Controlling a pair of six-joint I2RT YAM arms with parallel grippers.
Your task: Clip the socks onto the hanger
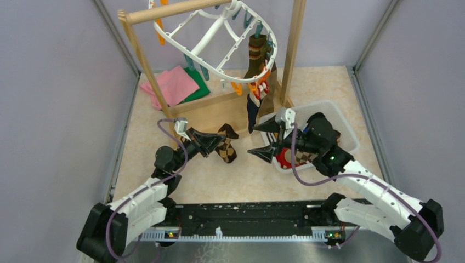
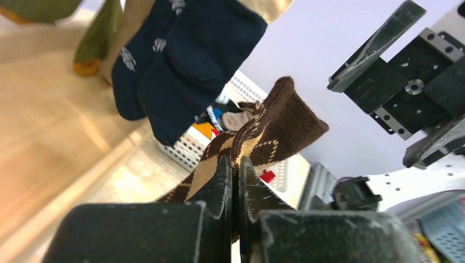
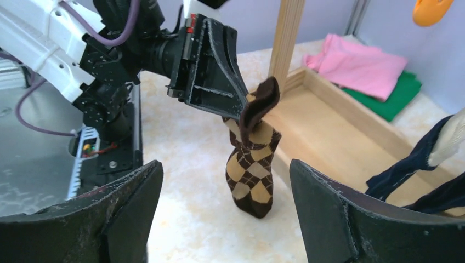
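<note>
A brown checkered sock point(image 1: 226, 150) hangs from my left gripper point(image 1: 216, 139), which is shut on it near the middle of the table; in the left wrist view its dark end point(image 2: 290, 120) folds up above the fingertips, and in the right wrist view the checkered part point(image 3: 249, 181) dangles below. My right gripper point(image 1: 257, 139) is open, right of that sock, empty. The white round hanger point(image 1: 222, 71) holds several socks at its right side, an olive striped one point(image 1: 255, 52) and navy ones point(image 2: 194, 71) among them, plus orange and teal clips.
A white basket point(image 1: 348, 129) of socks stands at the right, under the right arm. The wooden stand's base point(image 1: 203, 115) lies below the hanger. Pink point(image 1: 173, 85) and green cloths point(image 1: 194, 93) lie at back left. The front middle of the table is clear.
</note>
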